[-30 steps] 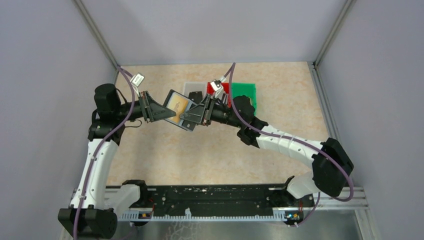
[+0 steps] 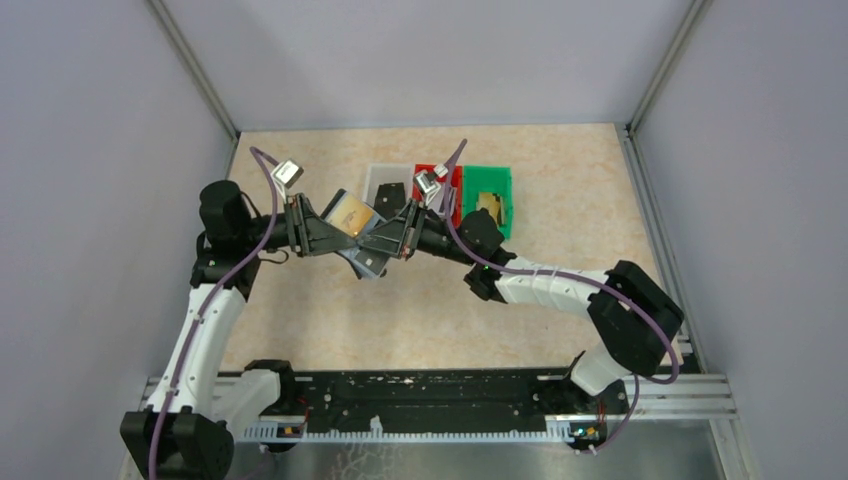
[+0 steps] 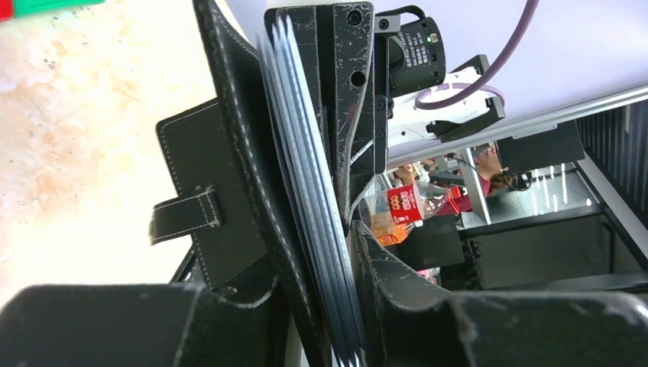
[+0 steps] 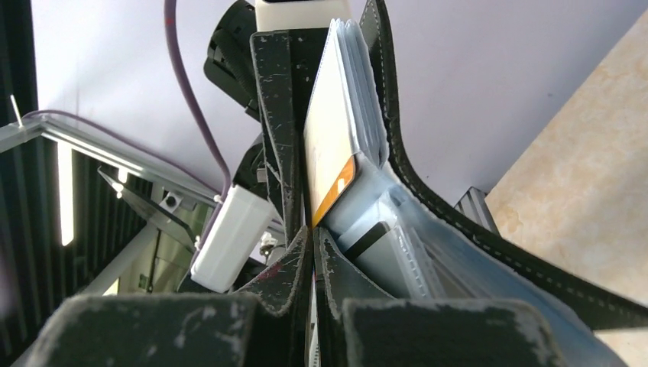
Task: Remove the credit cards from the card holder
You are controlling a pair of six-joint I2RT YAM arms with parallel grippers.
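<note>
The black card holder [image 2: 365, 262] is held in the air between both grippers, with pale cards and an orange card [image 2: 349, 215] in it. In the left wrist view the stack of cards [image 3: 306, 176] stands edge-on beside the leather cover [image 3: 248, 153], between the fingers of my left gripper [image 2: 343, 243]; how tightly they close on it is unclear. My right gripper [image 2: 375, 241] is shut, its fingertips against the holder's clear sleeves [image 4: 405, 245] below the cards, with nothing clearly between them.
Behind the grippers stand a white tray [image 2: 374, 172], a red tray [image 2: 430, 170] and a green tray [image 2: 486, 175] with items inside. The front and sides of the table [image 2: 440, 320] are clear.
Both grippers and the card holder have moved toward the front of the table, and the holder has turned slightly, showing more of its lower sleeves.
</note>
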